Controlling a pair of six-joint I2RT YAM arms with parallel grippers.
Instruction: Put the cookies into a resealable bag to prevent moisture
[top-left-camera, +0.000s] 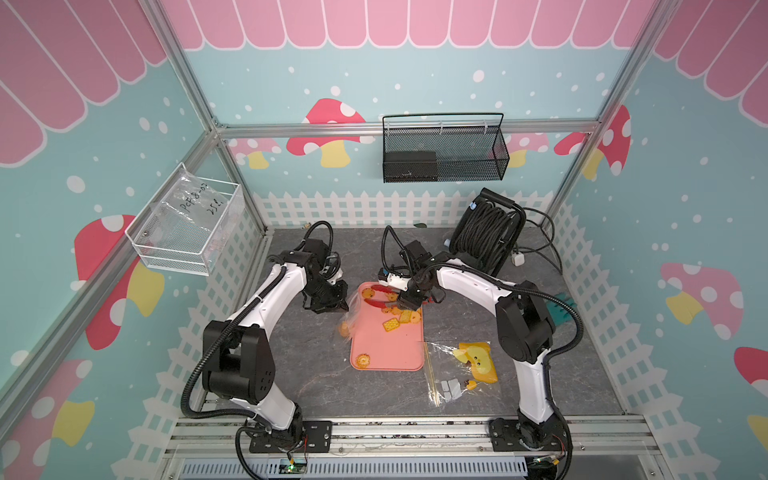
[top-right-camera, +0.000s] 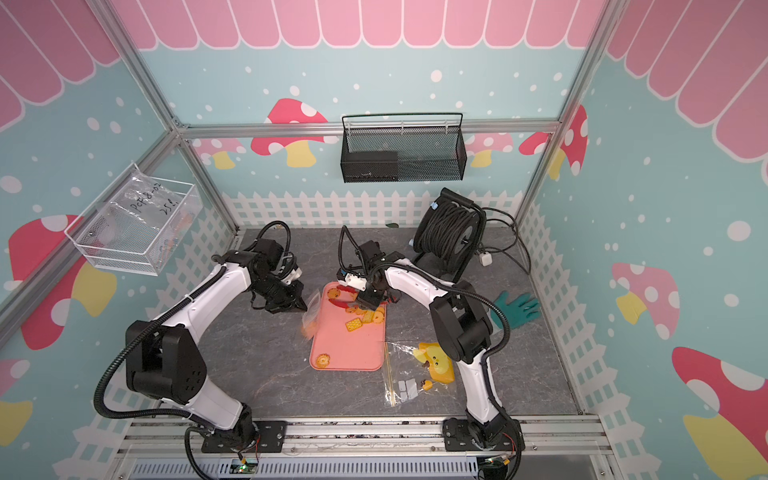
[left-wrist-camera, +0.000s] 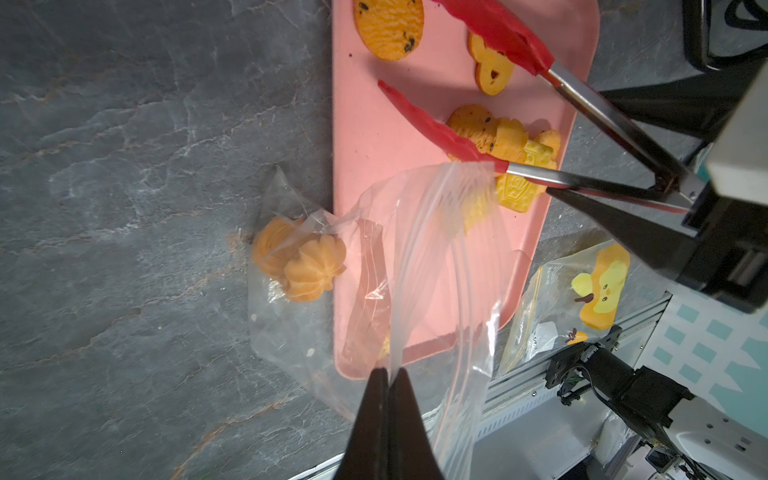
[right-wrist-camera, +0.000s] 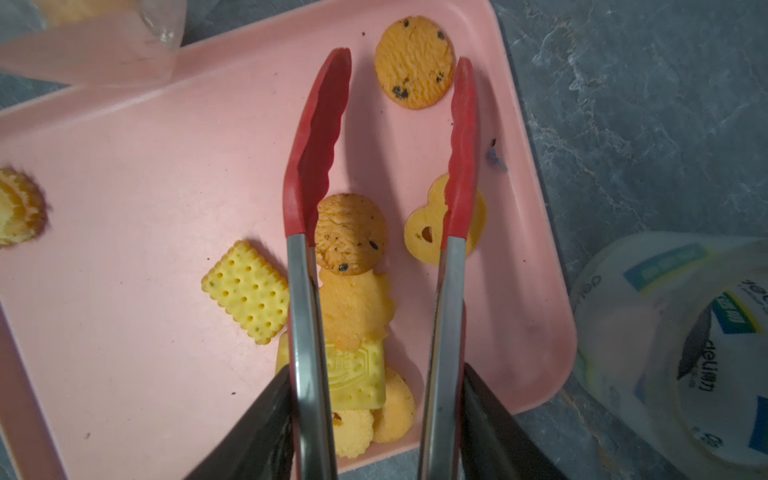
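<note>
In the left wrist view my left gripper is shut on the upper edge of a clear bag (left-wrist-camera: 448, 264). The bag hangs over the left side of the pink tray (top-left-camera: 388, 350), with two swirled cookies (left-wrist-camera: 308, 268) low inside it. My right gripper stands open, and red-tipped metal tongs (right-wrist-camera: 302, 320) sit spread between its fingers, above the tray. No cookie is gripped by the tongs. Below lie a speckled cookie (right-wrist-camera: 350, 233), a looped cookie (right-wrist-camera: 428, 224), a yellow cracker (right-wrist-camera: 246, 292) and a clump of several more.
Another speckled cookie (right-wrist-camera: 413, 62) and a crimped cookie (top-left-camera: 363, 360) lie near tray edges. A flat clear bag (top-left-camera: 448, 372) with a yellow figure is at the front right. A cable reel (top-left-camera: 492, 232) stands behind. A clear labelled cylinder (right-wrist-camera: 680, 344) fills the right wrist view's right side.
</note>
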